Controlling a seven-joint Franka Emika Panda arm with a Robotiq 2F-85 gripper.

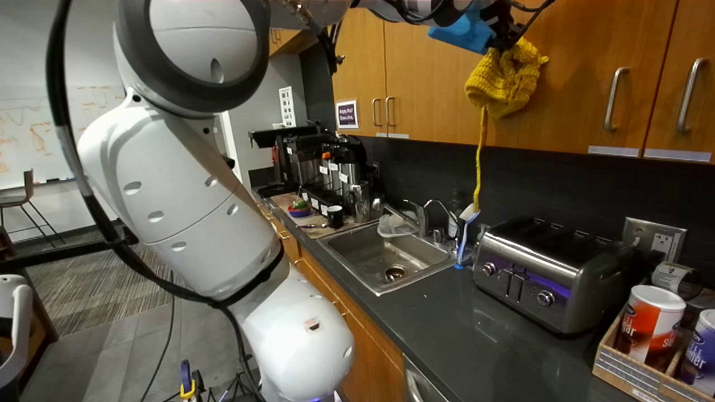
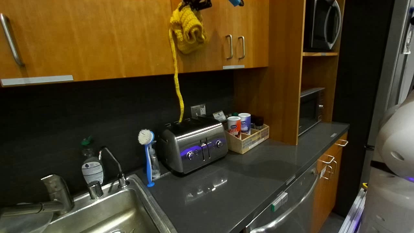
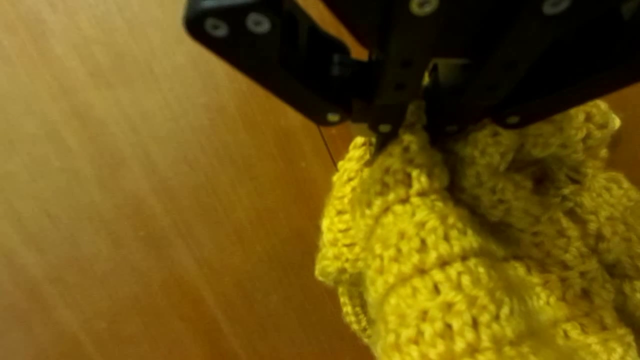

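Observation:
A yellow knitted piece hangs bunched in front of the upper cabinets, high above the counter. Its long thin yellow strap dangles down toward the toaster's height. My gripper is shut on the top of the knitted piece, with a fold of it pinched between the fingertips, as the wrist view shows. In the second exterior view the gripper is partly cut off by the top edge. The far side of the knitted piece is hidden.
A steel toaster stands on the dark counter below, beside a blue-handled brush and the sink. A wooden box holds canisters. Cabinet doors rise close behind the knitted piece. Counter space before the toaster is clear.

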